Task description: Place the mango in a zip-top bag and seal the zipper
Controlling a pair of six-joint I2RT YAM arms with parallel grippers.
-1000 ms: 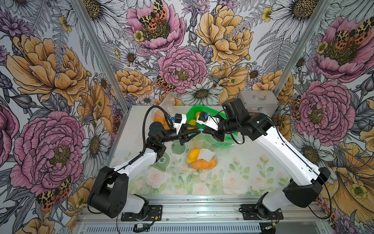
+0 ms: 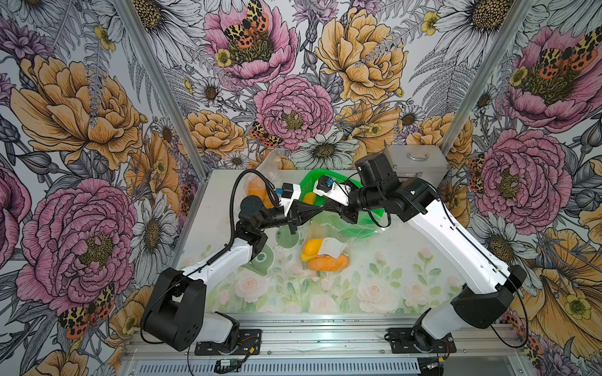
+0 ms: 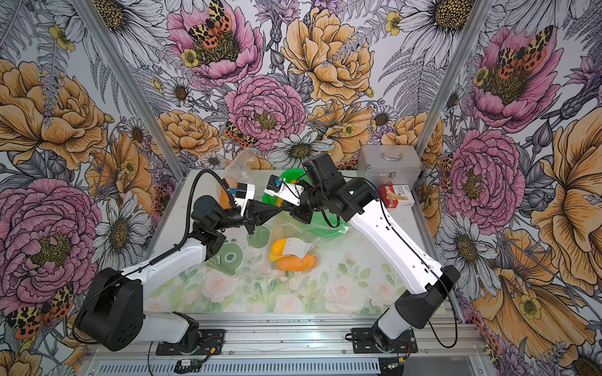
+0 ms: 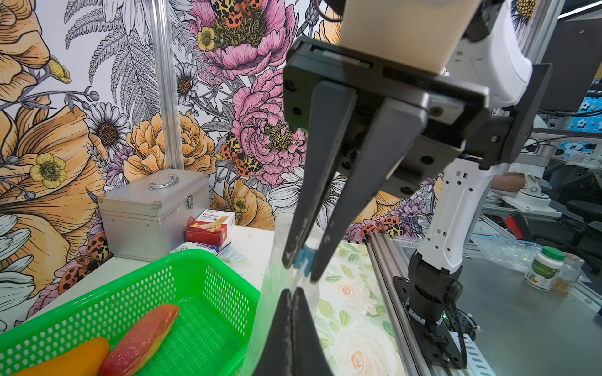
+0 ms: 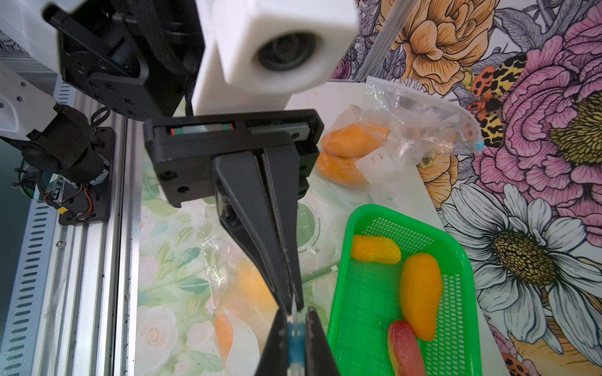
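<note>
A clear zip top bag (image 2: pixel 323 235) hangs below my grippers, its lower part on the table with orange-yellow mangoes (image 2: pixel 329 262) and a white label (image 2: pixel 332 248) inside. My left gripper is shut at the bag's top edge; in the right wrist view, a thin whitish strip shows at its tips. My right gripper is shut on the blue zipper slider (image 5: pixel 296 344), right beside the left fingertips. In the left wrist view, the blue slider (image 4: pixel 304 258) sits between the right gripper's fingers. How much of the zipper is closed cannot be told.
Behind the bag stands a green basket (image 5: pixel 341 300) with several fruits. Another bag of mangoes (image 5: pixel 351 141) lies at the back left. A metal case (image 2: pixel 414 161) and a red-white box (image 3: pixel 393 196) are at the back right. The table's front right is clear.
One second ago my left gripper stood open and my right one shut, the two slightly apart. The left one has closed, and the right one has stayed shut and come left to the left fingertips. The bag's mangoes have barely moved.
</note>
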